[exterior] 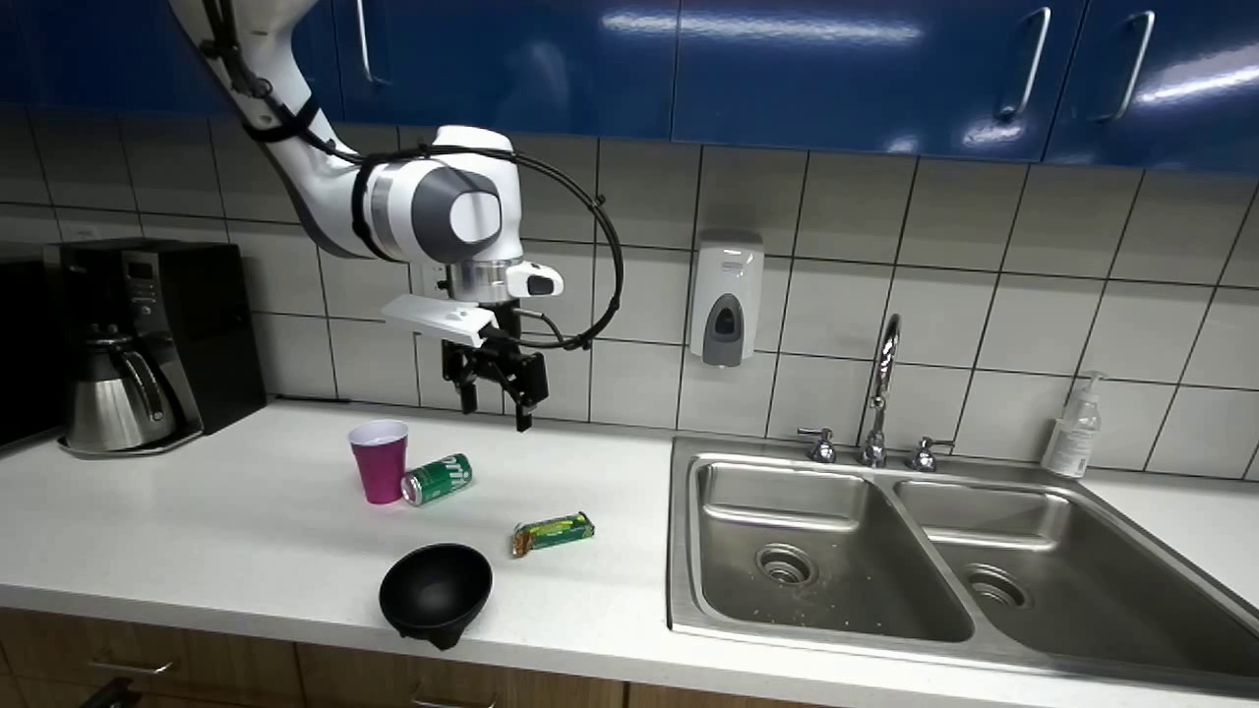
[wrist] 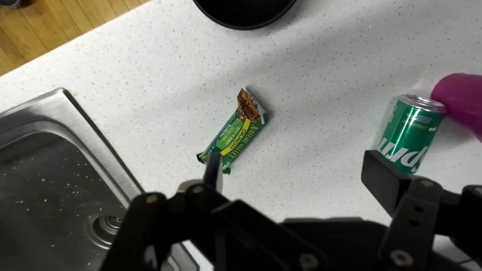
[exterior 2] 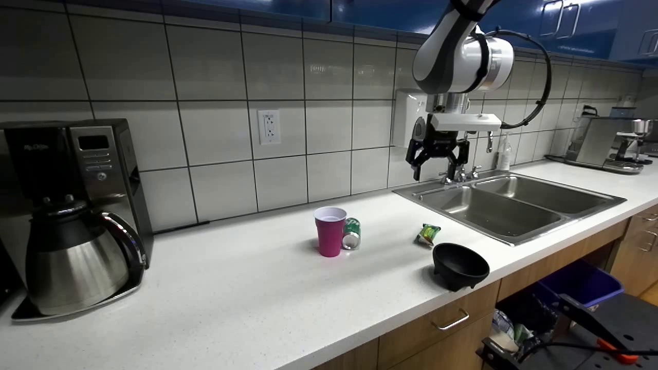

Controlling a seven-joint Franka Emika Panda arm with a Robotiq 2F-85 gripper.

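Above the back of the counter hangs my gripper [exterior: 497, 423], its fingers spread and nothing between them. A green soda can [exterior: 437, 479] lies on its side, close against the upright magenta cup [exterior: 380, 460]. To the right of them rests a green granola bar wrapper [exterior: 555, 532], torn at one end with brown showing. Nearer the front edge is a black bowl [exterior: 436, 590]. In the wrist view the wrapper [wrist: 235, 135] lies beyond the left finger, and the can [wrist: 409, 133] is partly covered by the right finger [wrist: 382, 180].
The double sink [exterior: 826, 555] takes up the counter's right side, with a faucet [exterior: 880, 395] behind it. A coffee maker [exterior 2: 74, 216] stands at the far left. Blue cabinets [exterior: 508, 59] hang overhead. Bare counter lies between coffee maker and cup.
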